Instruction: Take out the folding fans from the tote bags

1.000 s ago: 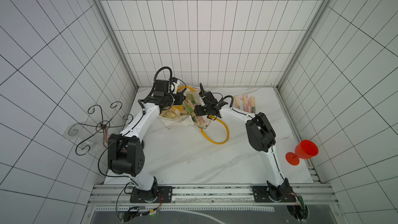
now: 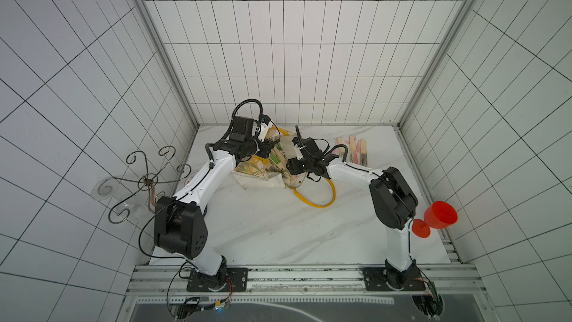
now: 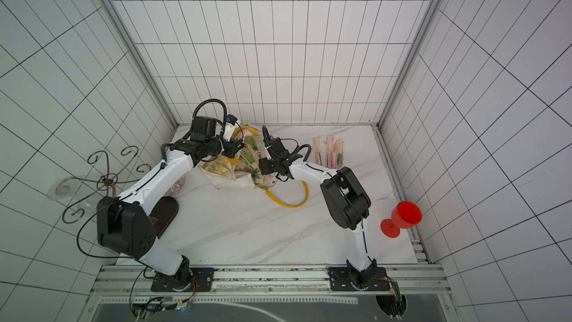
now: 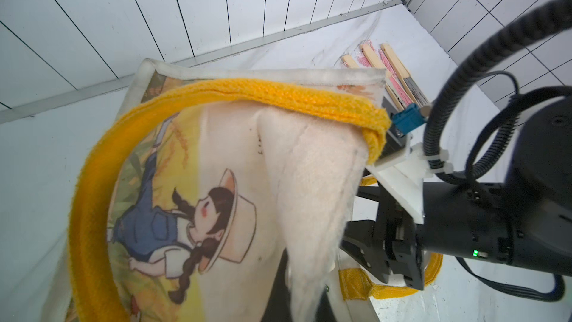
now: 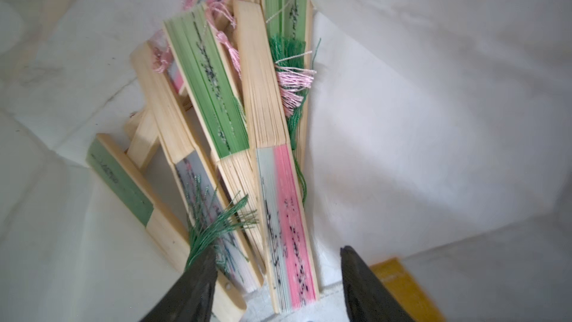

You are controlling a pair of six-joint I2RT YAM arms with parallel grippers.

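The cream tote bag [image 4: 232,143] with a printed girl and yellow handles lies in the back middle of the table, its mouth held apart. My left gripper is shut on the white edge of the bag. Inside the bag, the right wrist view shows several folding fans [image 5: 271,143] with green, pink or grey sections and tassels, lying overlapped. Over them my right gripper stands open; the near end of a pink and grey fan lies in view between its fingertips, not gripped. Several more fans [image 2: 353,150] lie side by side on the table at the back right.
On the right stands a red goblet [image 2: 438,216]. A dark curly metal stand [image 2: 147,182] is at the left, and a dark flat case [image 3: 162,214] lies by the left arm. The front middle of the table is clear. One yellow handle [image 2: 318,202] loops onto the table.
My right gripper has also moved right and a little nearer.
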